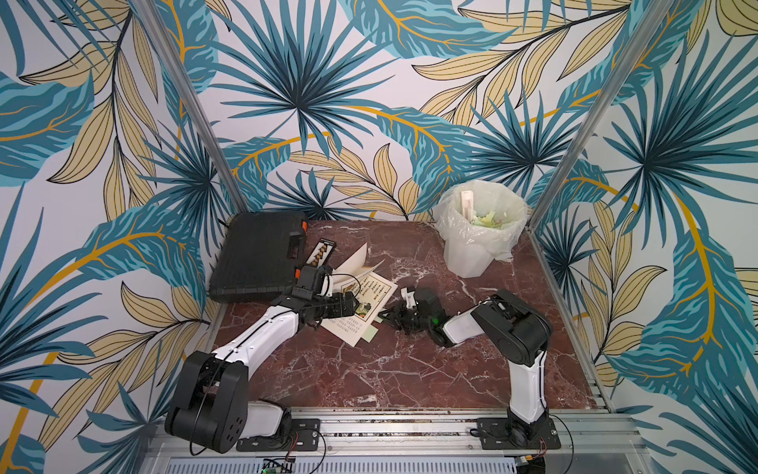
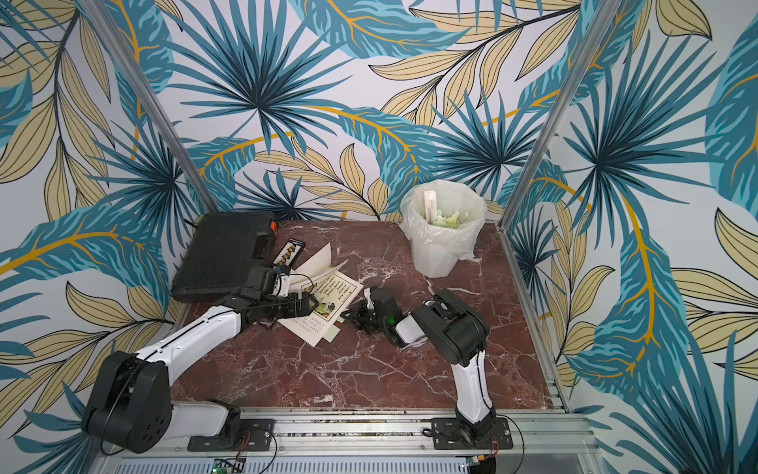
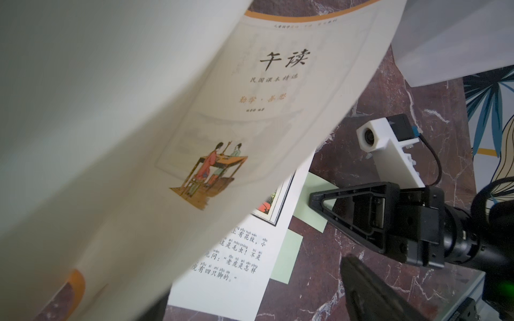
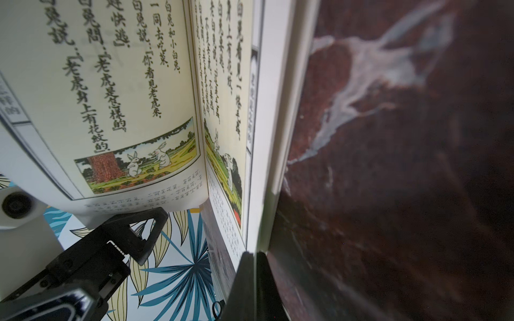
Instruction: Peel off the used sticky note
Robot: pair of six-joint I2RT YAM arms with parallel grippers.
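An open book (image 1: 373, 296) lies on the table, several leaves raised at its left. The left wrist view shows a curling cover sheet (image 3: 278, 80) over it and green sticky notes (image 3: 284, 259) (image 3: 309, 182) sticking out from the page's right edge. My left gripper stands open over the book, its tips partly hidden by the sheet. My right gripper is shut at the book's right edge, its tips by the notes; whether one is between them I cannot tell.
A black case (image 1: 256, 252) and a small box (image 1: 319, 252) lie at the back left. A bin (image 1: 466, 252) with a plastic liner and scraps stands at the back right. The front of the table is clear.
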